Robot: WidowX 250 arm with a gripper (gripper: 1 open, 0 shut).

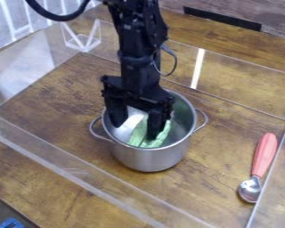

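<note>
My black gripper (138, 109) is lowered into a silver two-handled pot (146, 156) at the centre. A pale green ridged object (150, 136) lies inside the pot, partly hidden behind the gripper. A whitish patch shows beside it under the gripper's left side. Whether the fingers are open or closed on anything is unclear.
A red-handled scoop (259, 166) lies on the wooden table (50, 116) to the right of the pot. Clear plastic edges run along the left and lower sides. A small blue object sits at the bottom-left corner.
</note>
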